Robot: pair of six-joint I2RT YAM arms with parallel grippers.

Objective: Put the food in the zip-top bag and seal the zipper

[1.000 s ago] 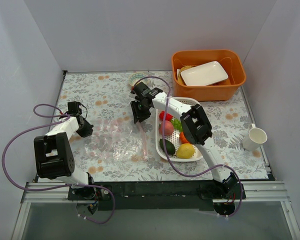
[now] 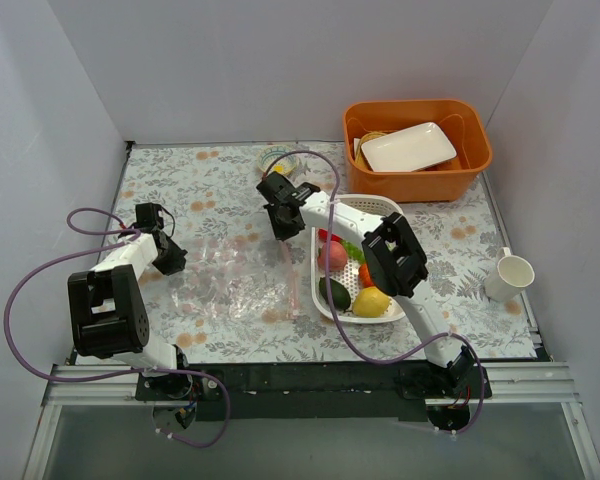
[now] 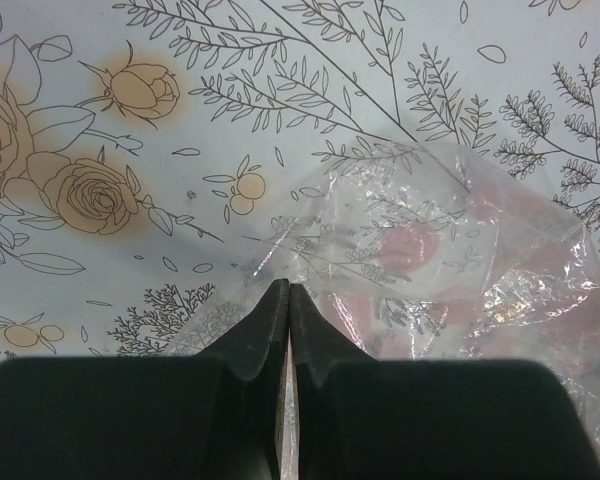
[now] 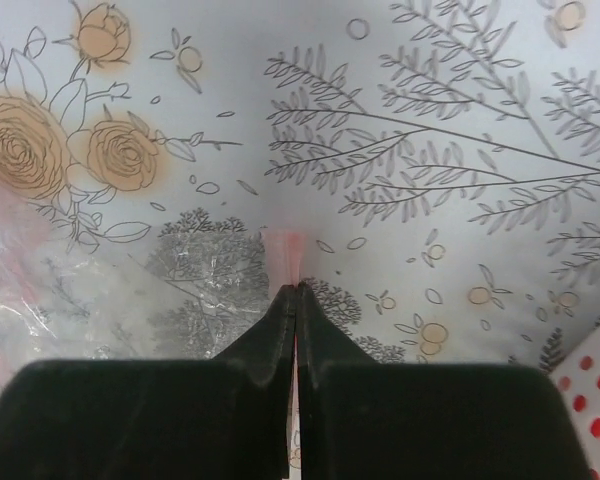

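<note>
A clear zip top bag (image 2: 230, 285) lies flat on the patterned table, its pinkish zipper strip (image 2: 288, 280) along the right side. At the bag's upper left corner is my left gripper (image 2: 178, 268), shut; in the left wrist view the film (image 3: 410, 250) spreads around its fingertips, and I cannot tell if any is pinched. My right gripper (image 2: 283, 237) is shut at the strip's upper end; the right wrist view shows the pink strip (image 4: 282, 255) running under its tips. Toy food, such as an avocado (image 2: 335, 294) and a lemon (image 2: 371, 302), sits in a white basket (image 2: 398, 313).
An orange bin (image 2: 417, 187) holding a white tray (image 2: 408, 149) stands at the back right. A bowl (image 2: 279, 160) is at the back, partly behind the right gripper. A white mug (image 2: 508, 275) stands far right.
My right gripper has moved a little right; the bag's strip has shifted right with it. The right gripper went from open to shut. The left arm stays put.
</note>
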